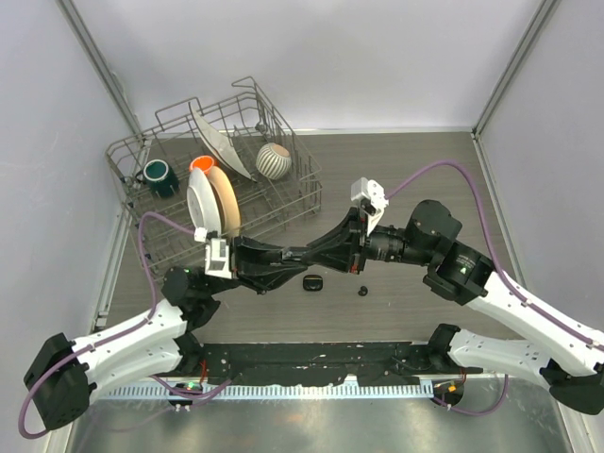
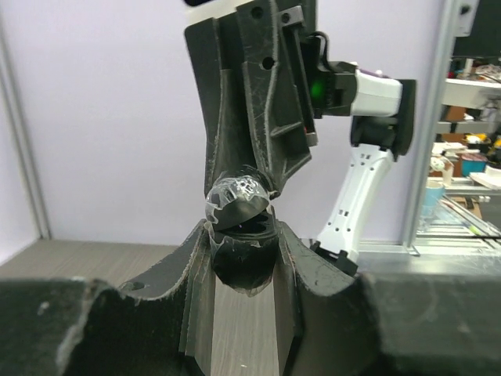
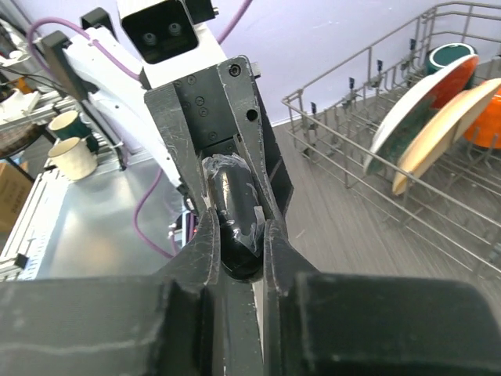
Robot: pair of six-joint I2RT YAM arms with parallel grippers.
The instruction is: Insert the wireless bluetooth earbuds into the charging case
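Note:
My two grippers meet in mid-air at the centre of the top view. The left gripper (image 1: pixel 279 267) is around a glossy black piece (image 2: pixel 244 254) with clear film on it; whether it grips it is hard to tell. The right gripper is shut on that black piece, which stands upright between its fingertips in the right wrist view. On the table below lie a small black case (image 1: pixel 312 282) and a small black earbud (image 1: pixel 362 291).
A wire dish rack (image 1: pixel 302 198) with plates, cups and a striped bowl (image 1: pixel 274 160) fills the back left. The table (image 1: pixel 415 160) is clear at the back right. Walls border the sides and back.

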